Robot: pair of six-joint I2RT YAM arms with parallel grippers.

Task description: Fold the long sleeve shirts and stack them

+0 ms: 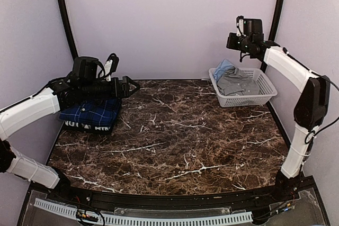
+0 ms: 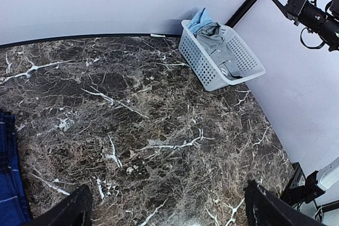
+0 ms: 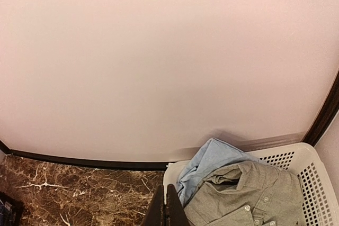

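The grey shirt [image 3: 254,194] lies crumpled in the white basket [image 1: 249,100] at the back right, buttons and pocket facing up. Beside it a light blue shirt [image 3: 206,162] pokes over the basket's left rear rim. High above the basket, my right gripper is shut with bare fingertips, clear of the cloth. On the table's left lies a folded dark blue plaid shirt [image 1: 92,114] atop other folded cloth. My left gripper hovers over the table's left side near that stack, its fingers spread wide and empty.
Brown marbled table [image 1: 175,136] lies bare between the stack and the basket. Pale walls [image 1: 169,25] close off the back and both sides, the right one near the basket.
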